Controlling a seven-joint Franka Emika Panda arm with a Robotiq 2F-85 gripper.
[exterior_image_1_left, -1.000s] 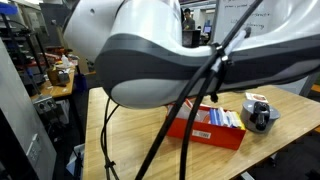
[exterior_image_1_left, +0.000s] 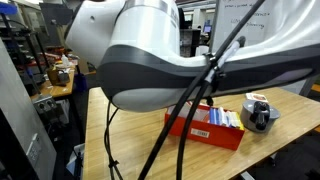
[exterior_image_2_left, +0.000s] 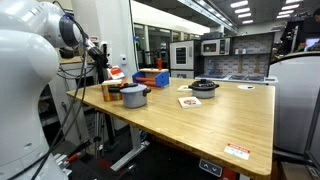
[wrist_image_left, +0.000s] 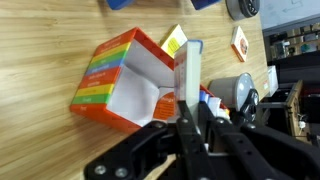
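A slim white item with a blue edge (wrist_image_left: 188, 72) stands up between the fingers of my gripper, which is shut on it. In the wrist view it hangs above the open red box (wrist_image_left: 147, 82), hiding part of its inside. That box has a white interior and rainbow stripes on one side. Exterior view 1 shows the red box (exterior_image_1_left: 204, 128) on the table, with several upright, book-like items (exterior_image_1_left: 224, 117) at its right end. There my arm covers the upper middle, and the gripper is hidden.
Right of the box stands a silver pot (exterior_image_1_left: 260, 114). Farther along the table are a black pot (exterior_image_2_left: 201, 88) and a flat card (exterior_image_2_left: 190, 102). Blue objects (wrist_image_left: 118, 3) lie at the wrist view's top edge. Bare wood (wrist_image_left: 35, 70) lies left of the box.
Over the last second my arm has shifted slightly in exterior view 1. The box and pot have stayed in place.
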